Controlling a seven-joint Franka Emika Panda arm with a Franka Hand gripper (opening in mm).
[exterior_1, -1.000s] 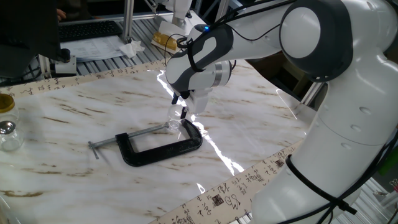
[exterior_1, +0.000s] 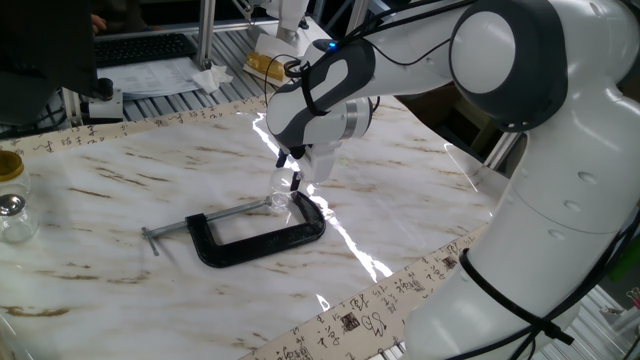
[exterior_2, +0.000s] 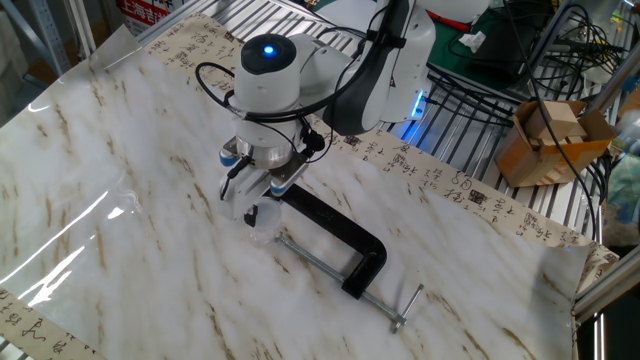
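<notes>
A black C-clamp (exterior_1: 262, 248) with a silver screw rod lies flat on the marble-patterned table. A small clear object (exterior_1: 284, 204), perhaps a plastic cup, sits by the clamp's jaw end. My gripper (exterior_1: 289, 172) points down right over it, its dark fingertips (exterior_1: 296, 181) a little apart. From the other side, the clear object (exterior_2: 265, 224) shows beneath the gripper (exterior_2: 256, 208), close to the tip of the clamp's rod. The object is see-through, so whether the fingers press on it cannot be made out. The clamp's frame (exterior_2: 330, 222) reaches away to the right.
Two glass jars, one with a yellow lid (exterior_1: 10, 165) and one with a silver lid (exterior_1: 12, 205), stand at the left edge in exterior view 1. A cardboard box (exterior_2: 550, 145) is off the table. Much of the marble surface (exterior_2: 110, 190) is bare.
</notes>
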